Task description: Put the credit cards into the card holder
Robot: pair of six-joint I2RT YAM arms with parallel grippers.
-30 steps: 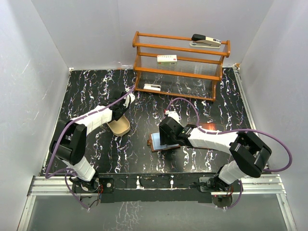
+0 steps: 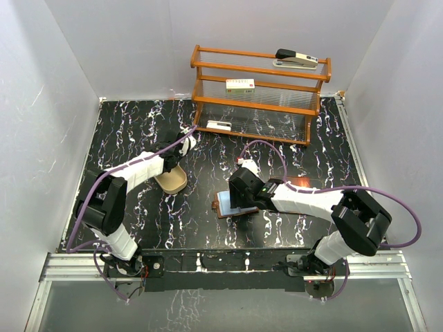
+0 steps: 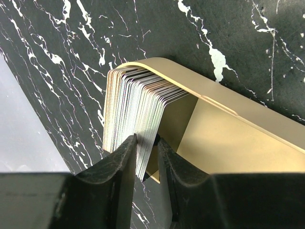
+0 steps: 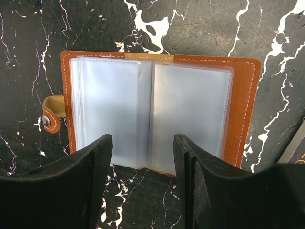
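Observation:
In the left wrist view, a stack of credit cards [image 3: 127,107] stands tilted on edge at one end of a tan box [image 3: 238,136]. My left gripper is at the stack's near end, its fingers part open. The left finger [image 3: 128,145] overlaps the card edges and the right one is over the box's hollow; whether a card sits between them is unclear. The brown card holder [image 4: 245,109] lies spread open in the right wrist view, with clear sleeves [image 4: 190,105] on both sides. Above its near edge my right gripper is open and empty.
A wooden rack [image 2: 259,100] at the back carries a stapler [image 2: 296,58] and a small box [image 2: 239,86]. A brown flat item [image 2: 299,182] lies partly behind the right arm. The marble surface between the arms is mostly bare.
My left gripper has shifted very slightly to the right over the box. The right arm and the card holder have stayed put.

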